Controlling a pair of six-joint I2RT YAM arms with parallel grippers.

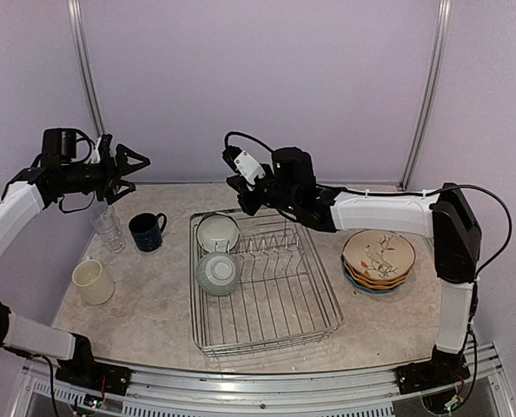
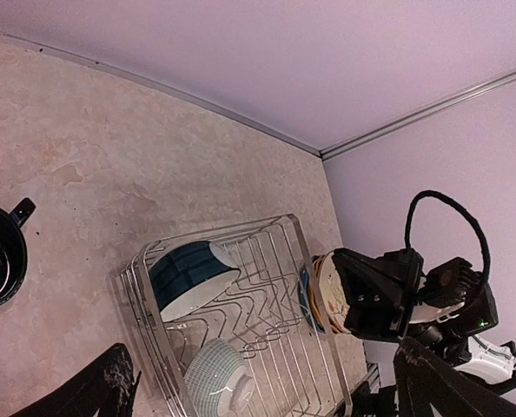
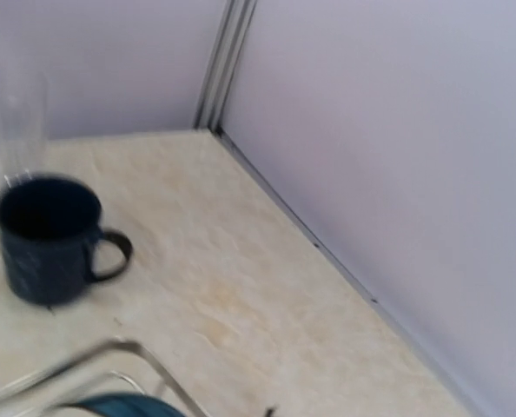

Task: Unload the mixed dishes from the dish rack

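A teal bowl point(image 2: 187, 271) with a white base lies tipped on its side in the far left corner of the wire dish rack point(image 1: 326, 291); from above its pale inside shows. In front of it rests a pale patterned bowl point(image 1: 218, 274), base turned up. My right gripper point(image 1: 243, 191) is raised over the rack's back edge, to the right of the teal bowl and apart from it. In the left wrist view the right gripper looks shut, holding nothing. At the far left my left gripper point(image 1: 129, 174) hangs in the air, open and empty.
A dark blue mug point(image 1: 145, 233), a clear glass point(image 1: 109, 230) and a cream mug point(image 1: 93, 282) stand left of the rack. Stacked plates point(image 1: 380, 254) sit at its right. The rack's right and front parts are empty. Walls enclose the counter's back and sides.
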